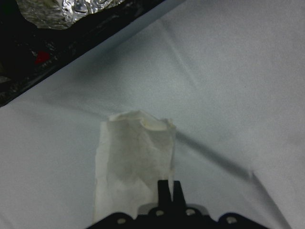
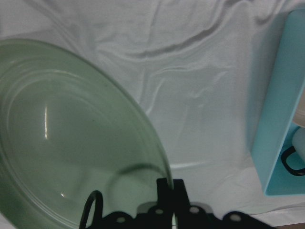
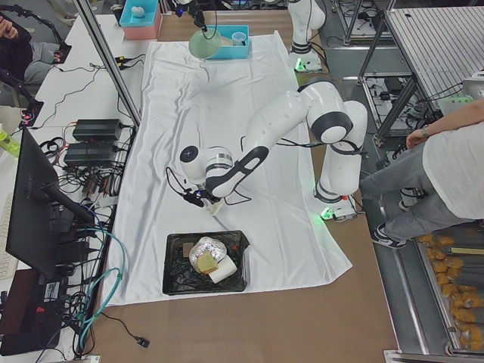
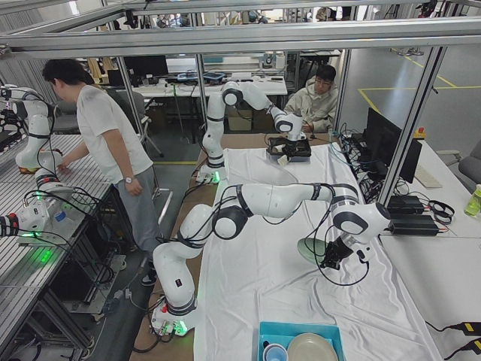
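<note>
My left gripper is shut on a crumpled white paper piece (image 1: 131, 162), above the cloth beside a black tray (image 3: 173, 283) holding foil (image 1: 90, 7), a yellow piece (image 3: 206, 263) and a white paper cup (image 3: 224, 271). My right gripper is shut on the rim of a green plate (image 2: 62, 124), held raised near a blue bin (image 2: 269, 143), in which a cup (image 2: 299, 143) and a beige plate (image 4: 312, 350) sit.
A white cloth (image 3: 242, 91) covers the table, its middle clear. A monitor (image 3: 38, 212) and cables line the left side in the camera left view. A person (image 4: 113, 143) stands beside the table.
</note>
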